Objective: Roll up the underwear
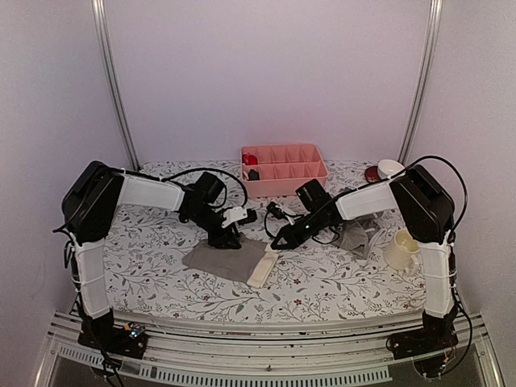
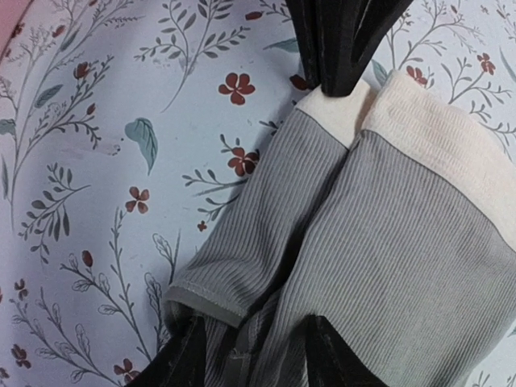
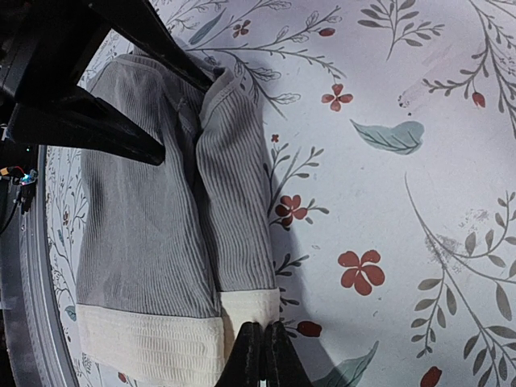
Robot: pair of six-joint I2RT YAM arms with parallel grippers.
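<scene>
Grey ribbed underwear [image 1: 218,260] with a cream waistband [image 1: 263,269] lies on the table, its far side folded over into a strip. My left gripper stands open over the far end of that strip; its fingertips [image 2: 187,351] straddle the fold at the leg hem. At the waistband's far corner, my right gripper is shut, its tips down against the cream cloth. Whether a thin edge is pinched there is hard to make out. Both grippers show close together in the top view, on the garment's far edge.
A pink divided box [image 1: 284,187] stands behind the arms, with a few dark and red items in its left compartments. More grey cloth [image 1: 355,238] lies partly under the right arm, beside a cream mug [image 1: 401,251]. The table's front is clear.
</scene>
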